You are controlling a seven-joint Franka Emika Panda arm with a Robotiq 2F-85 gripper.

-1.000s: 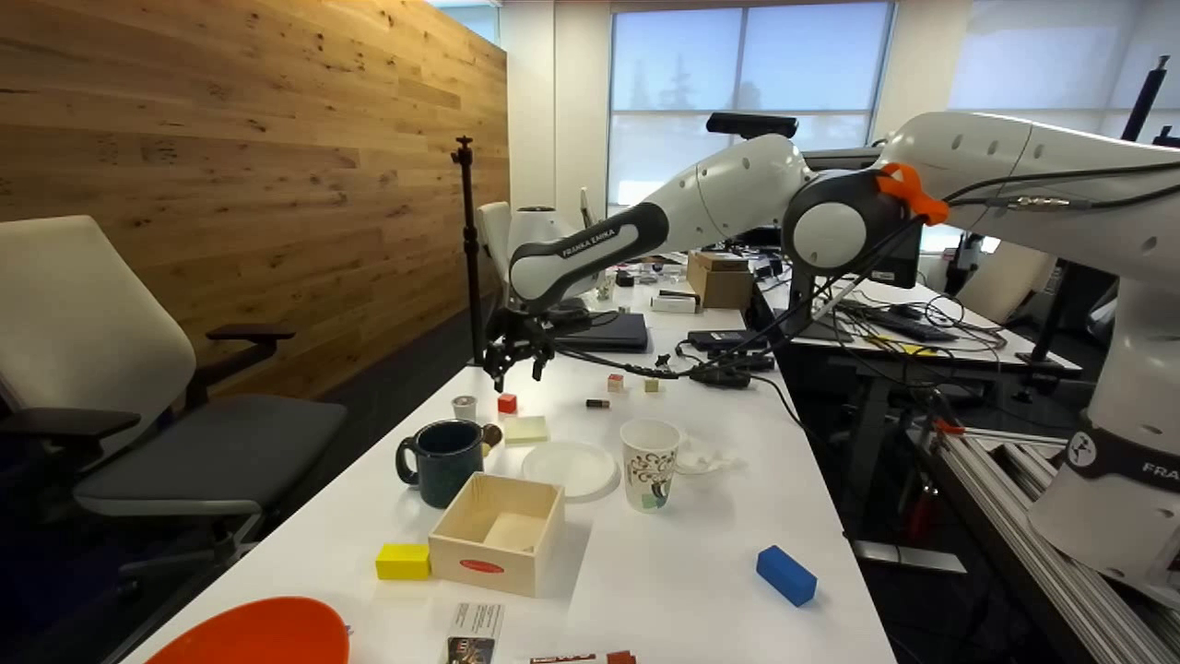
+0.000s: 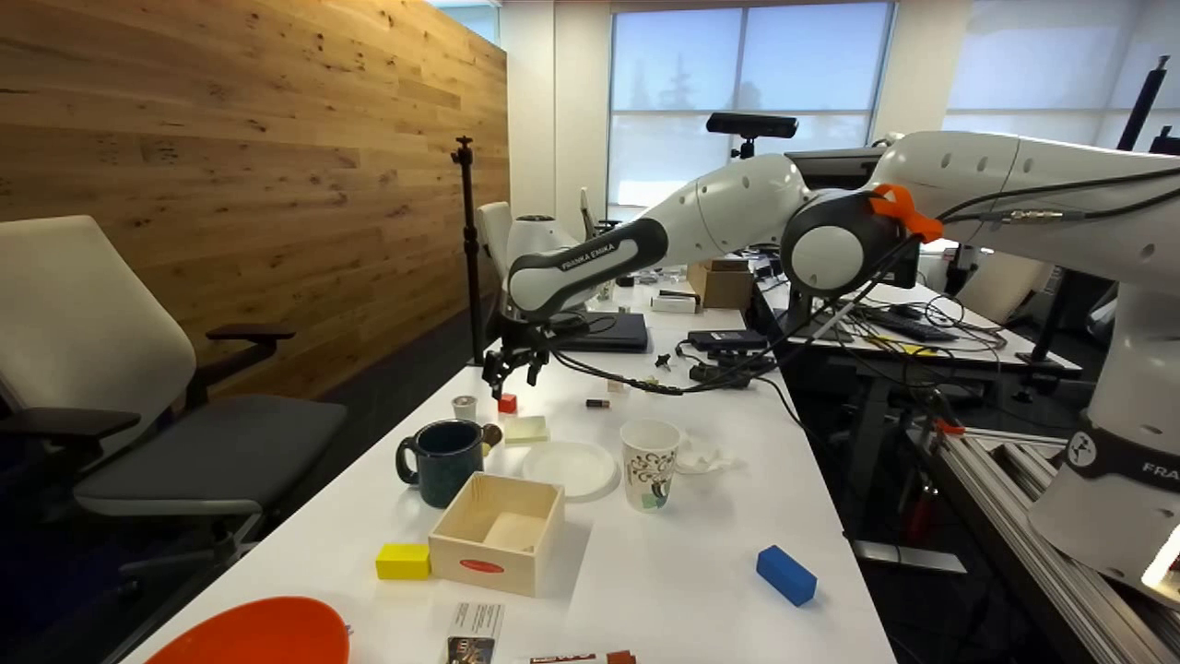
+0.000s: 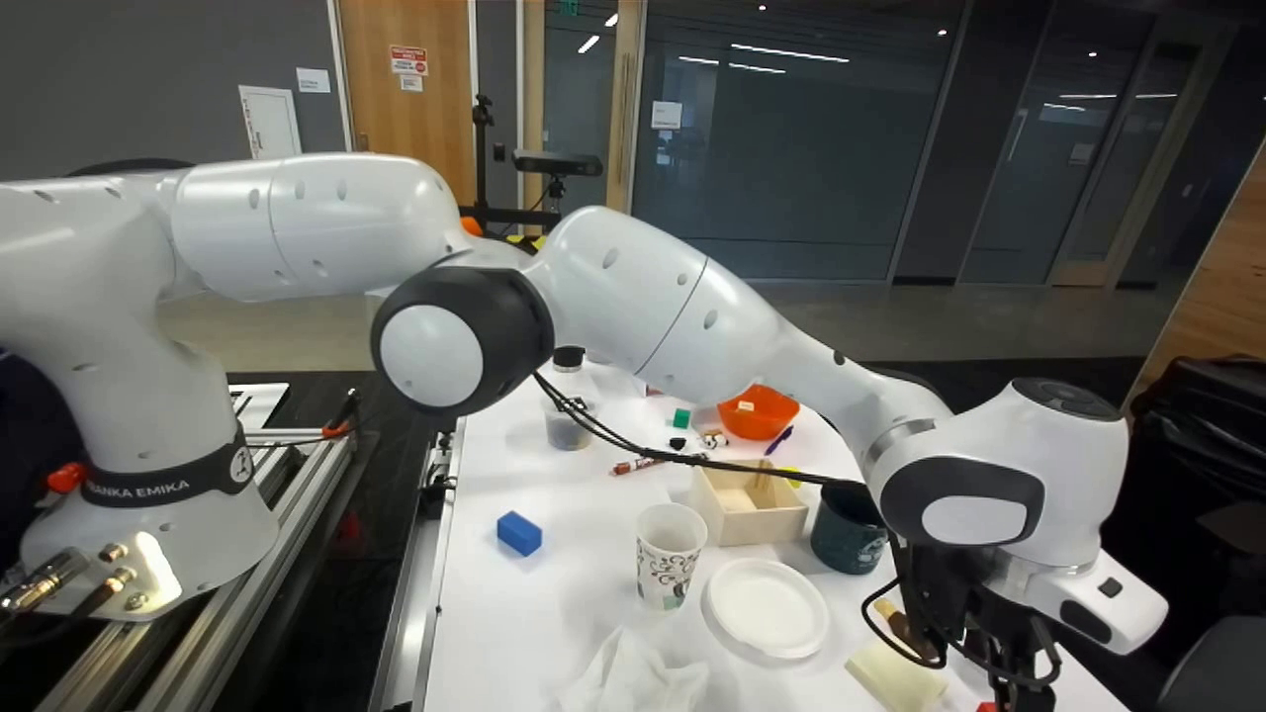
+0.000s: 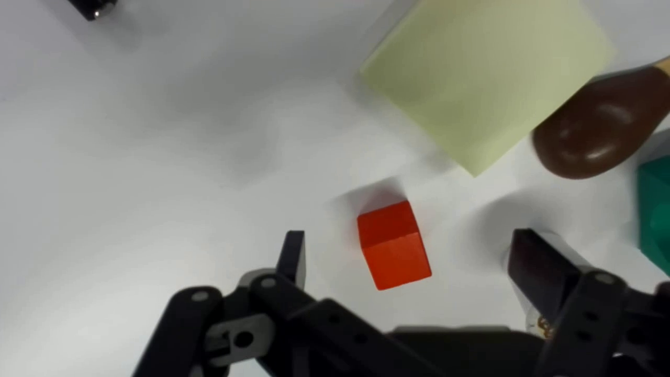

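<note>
A small red cube (image 4: 395,251) rests on the white table, seen from above in the wrist view. My gripper is open over it, one finger on either side and nothing held; the cube lies between the fingers in that view, apart from both. In exterior view 1 the same red cube (image 2: 508,403) shows just beneath the gripper (image 2: 513,385), at the table's far left. Most of the cube is hidden behind the gripper and the frame edge in exterior view 2.
Close to the cube lie a pale yellow sticky pad (image 4: 483,75), a brown-headed object (image 4: 596,129) and a small white cup (image 2: 465,408). A dark mug (image 2: 448,459), wooden box (image 2: 498,531), white plate (image 2: 570,469) and paper cup (image 2: 649,465) stand nearer exterior camera 1.
My gripper has come down slightly toward the table near the red cube. The arm's cable hangs lower, now across the small blocks behind. The objects on the table have not moved.
</note>
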